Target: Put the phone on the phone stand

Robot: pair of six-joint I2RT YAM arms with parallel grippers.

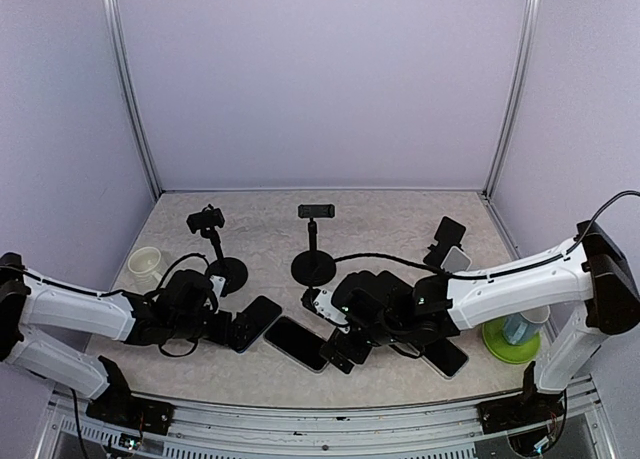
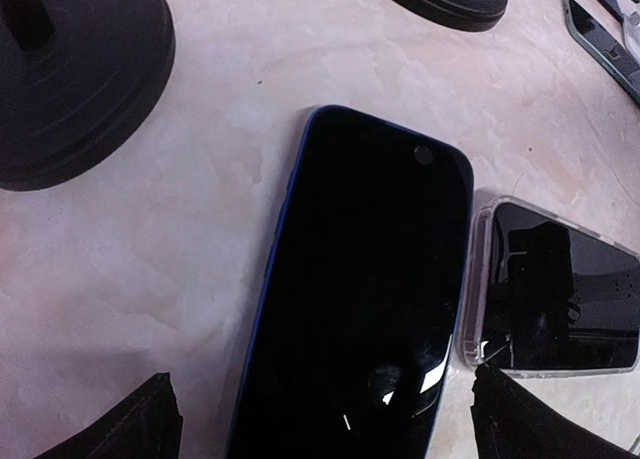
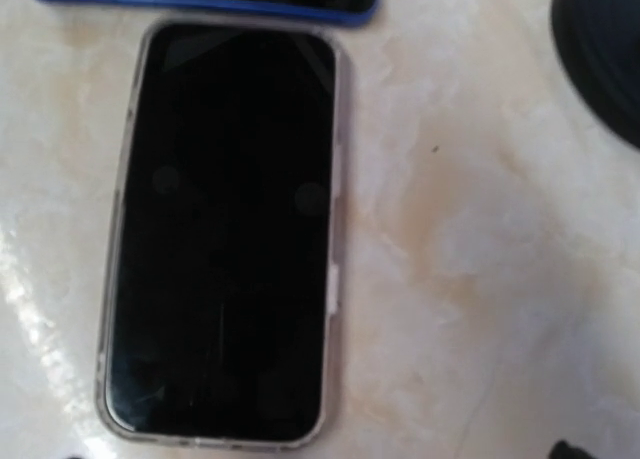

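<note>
A black phone with a blue edge (image 2: 345, 279) lies flat before my left gripper (image 1: 230, 329), whose open fingers straddle its near end in the left wrist view. A clear-cased phone (image 3: 222, 229) lies beside it, under my open right gripper (image 1: 340, 354); only fingertip slivers show at the bottom of the right wrist view. Black stands on round bases rise behind: one on the left (image 1: 228, 274), one in the middle (image 1: 313, 269).
Another stand (image 1: 445, 234) is at the back right. A further phone (image 1: 445, 359) lies at front right, near a green plate (image 1: 510, 349) with a mug (image 1: 520, 329). A white cup (image 1: 145, 262) stands at left. The back middle is otherwise clear.
</note>
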